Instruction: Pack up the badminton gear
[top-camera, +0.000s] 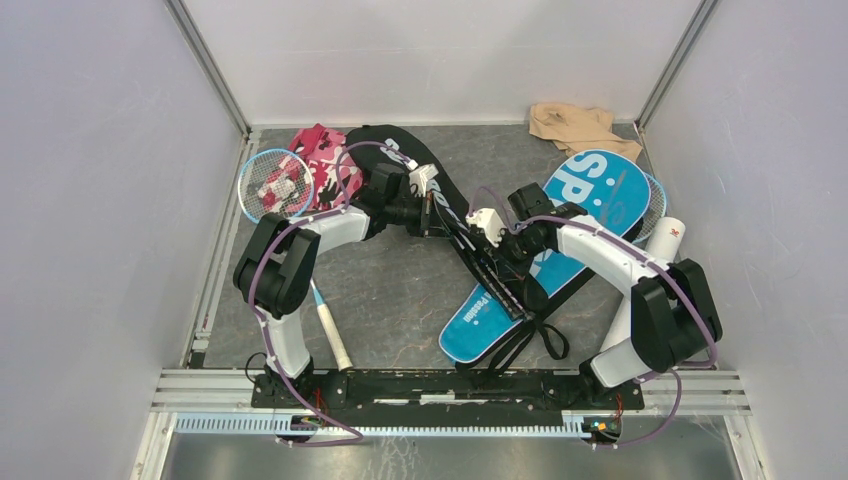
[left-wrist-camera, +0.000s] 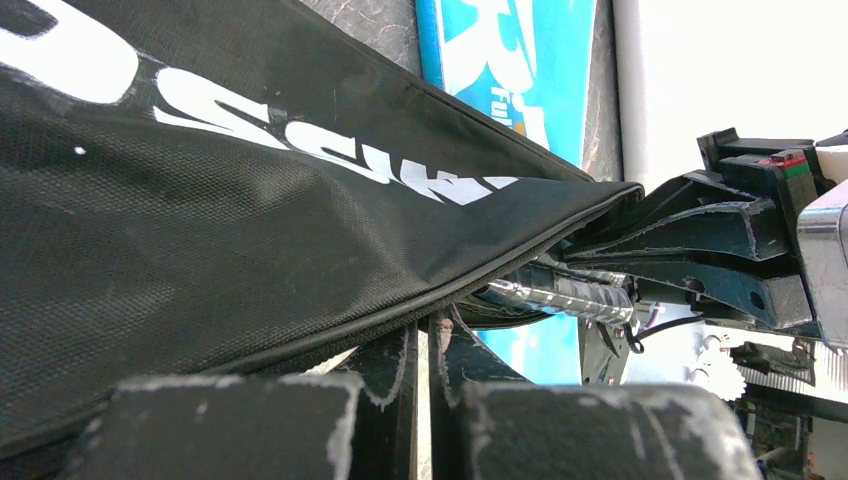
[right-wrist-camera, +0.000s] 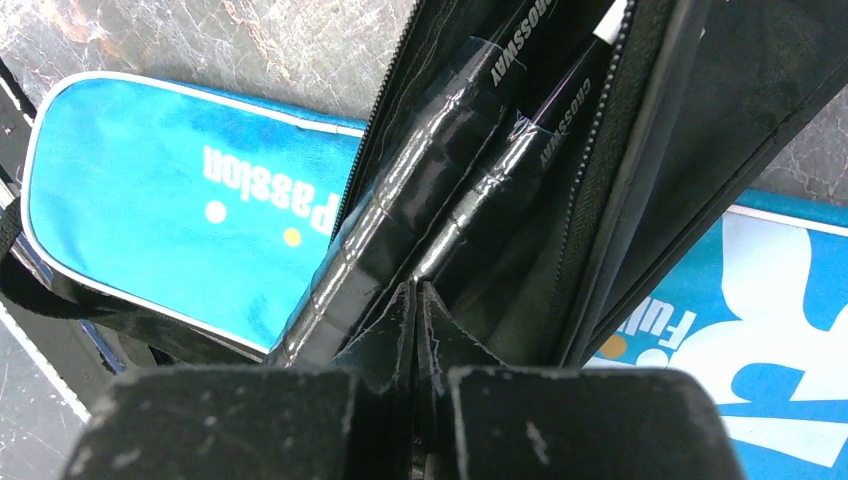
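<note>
A black racket bag lies slantwise across the middle, unzipped toward its lower end. Two racket handles in shiny black wrap lie side by side within its opening. My left gripper is shut on the edge of the bag, lifting that side. Over the opening, my right gripper is shut with nothing between its fingertips; the nearer handle is just beyond and outside them. A blue racket cover lies partly under the bag. A racket with blue rim and white grip rests at left.
Red-and-white patterned cloth is at the back left, tan cloth at the back right. A white tube runs along the right wall. Black straps hang near the front edge. Grey floor is otherwise clear left of the bag.
</note>
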